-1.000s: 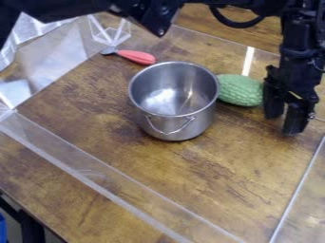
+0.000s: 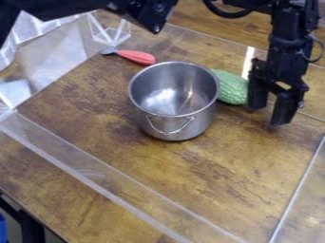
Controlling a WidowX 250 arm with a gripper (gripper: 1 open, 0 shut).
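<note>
A steel pot [image 2: 172, 100] with a wire handle stands in the middle of the wooden table. Just right of it lies a green, bumpy, oblong object [image 2: 231, 88], partly behind the pot. My black gripper [image 2: 269, 104] is low over the table at the right, beside the green object and overlapping its right end; whether anything is between its fingers is not clear.
A red-handled tool [image 2: 135, 57] lies behind the pot to the upper left. Clear plastic walls [image 2: 89, 176] border the left and front. The table in front of the pot is bare.
My gripper has moved left toward the pot, and the green object now sits slightly further left, more hidden behind the pot.
</note>
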